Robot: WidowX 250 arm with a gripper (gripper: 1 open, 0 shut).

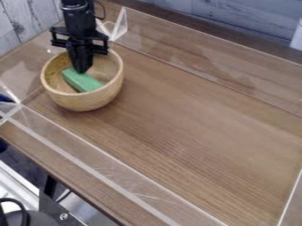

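A light wooden bowl [104, 95] sits on the table at the upper left, with a green block [85, 81] lying inside it. The black gripper [79, 67] reaches down from the top into the bowl, its tip at the upper end of the block. It looks shut; whether anything is between its fingers is too small to tell.
The wooden tabletop [195, 141] is clear to the right and front, bordered by pale edges. Cables and dark items lie off the table at the lower left.
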